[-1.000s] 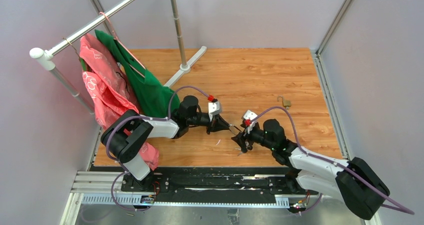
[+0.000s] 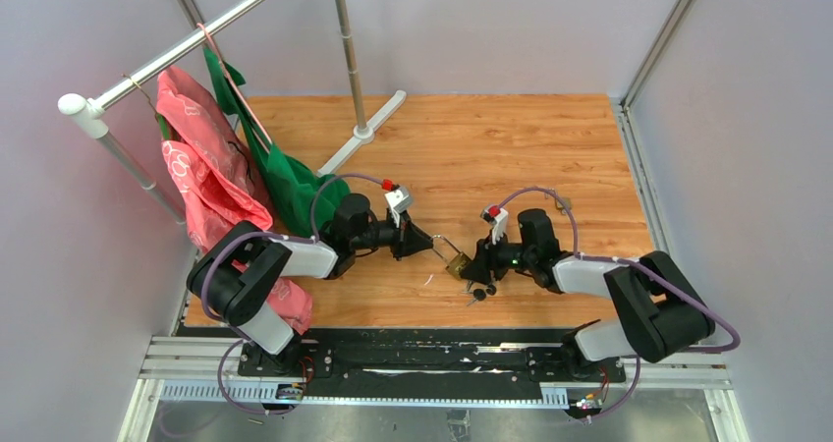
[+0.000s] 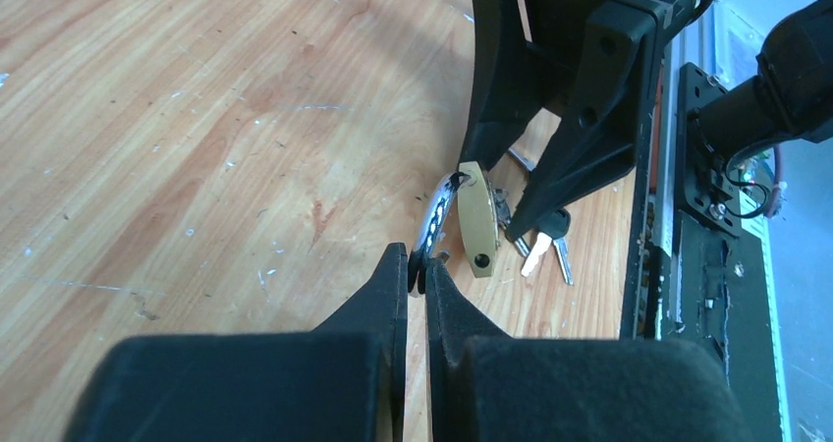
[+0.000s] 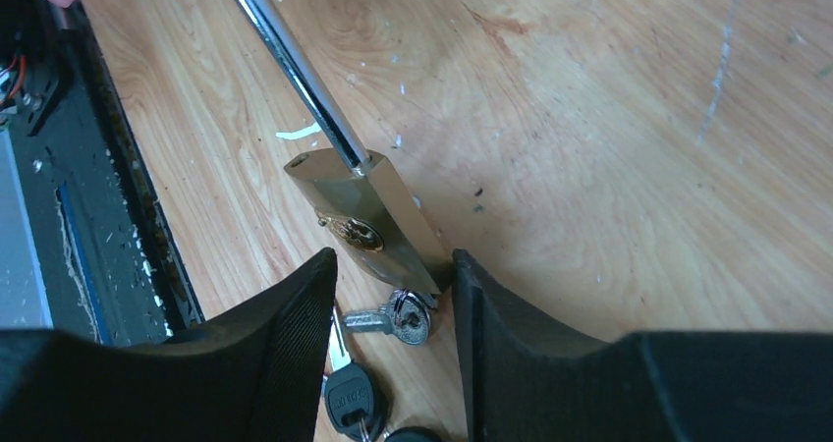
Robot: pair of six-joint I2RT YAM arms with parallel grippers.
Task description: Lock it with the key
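A brass padlock (image 2: 458, 264) hangs between my two arms, its shackle (image 4: 295, 64) extending toward the left arm. My left gripper is shut on the shackle's end. The right gripper is part open around the far end of the padlock body; its right finger touches or nearly touches the body, with a gap beside the left one. Below the body, a silver key (image 4: 369, 321) shows at the keyhole end; whether it sits in the keyhole I cannot tell. Black-headed keys (image 4: 354, 399) dangle or lie under the right gripper.
A second padlock (image 2: 563, 205) lies at the right of the table, behind the right arm. Red and green clothes (image 2: 211, 187) hang from a metal rack at left. The table's back middle (image 2: 491, 138) is clear.
My left gripper drew a little left with the padlock. The right gripper has moved to the padlock's lower end.
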